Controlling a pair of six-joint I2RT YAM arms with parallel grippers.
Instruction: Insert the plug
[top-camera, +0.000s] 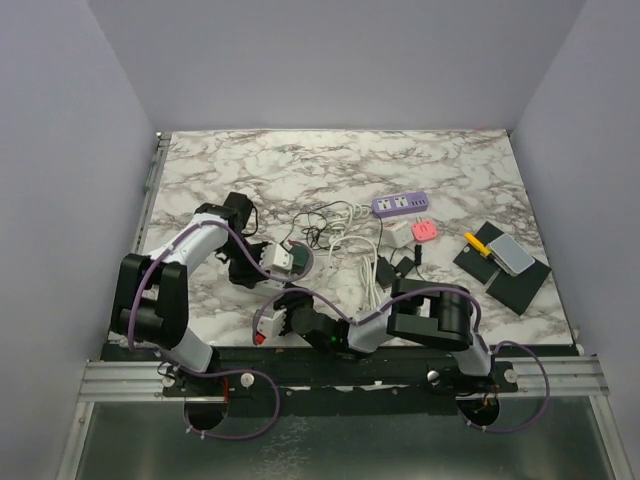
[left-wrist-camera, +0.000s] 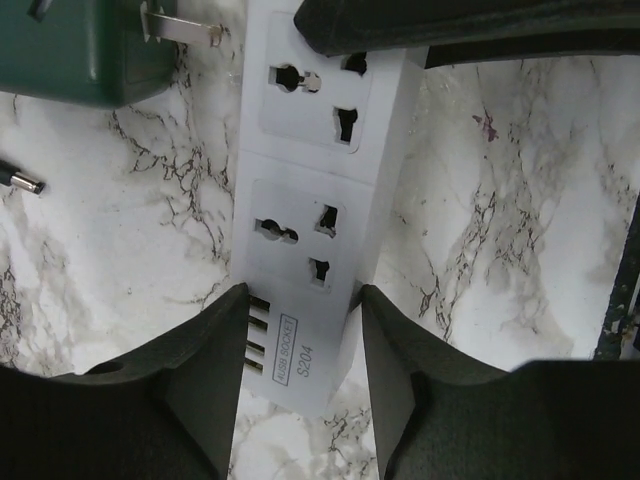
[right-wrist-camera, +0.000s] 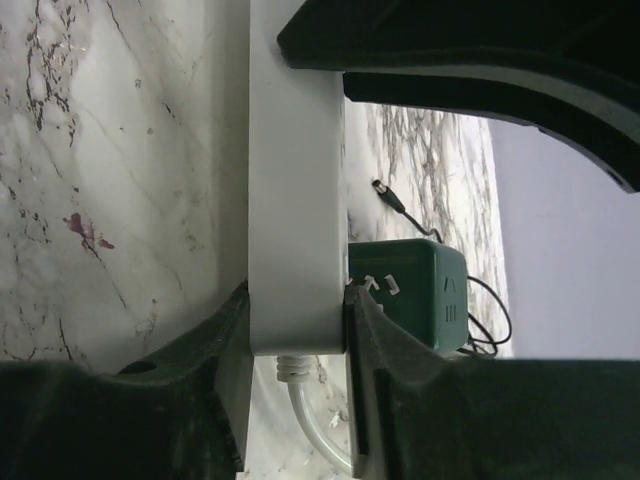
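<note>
A white power strip (left-wrist-camera: 300, 180) with rows of sockets lies between the fingers of my left gripper, near its USB end. One fingertip is at each side; whether both press on it I cannot tell. My right gripper has its fingers against both sides of the same strip, at the end where the cord (right-wrist-camera: 312, 420) leaves it. A dark green plug (left-wrist-camera: 85, 50) rests on the marble table beside the strip, apart from it, with a metal prong (left-wrist-camera: 185, 30) pointing towards the sockets. From above, the arms cover much of the strip.
Tangled white and black cables (top-camera: 345, 220) lie behind the plug. Further right are a purple power strip (top-camera: 400, 204), a red plug (top-camera: 424, 230), black adapters (top-camera: 390, 270) and a black board (top-camera: 503, 268). The back of the table is bare.
</note>
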